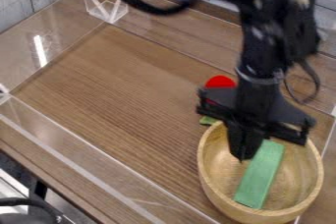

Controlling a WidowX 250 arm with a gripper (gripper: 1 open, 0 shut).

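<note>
My dark gripper (252,120) hangs over a tan bowl (223,194) at the lower right, slightly blurred, its fingers above the bowl's back part. A green block (260,179) lies inside the bowl, below the fingers. Whether anything is between the fingers is hard to make out; nothing shows there. A red object (218,87) sits behind the gripper, partly hidden, with a small green item (207,121) beside it.
The wooden table (92,110) is mostly clear to the left. A clear plastic holder (102,2) stands at the upper left. Dark cables run at the lower left corner.
</note>
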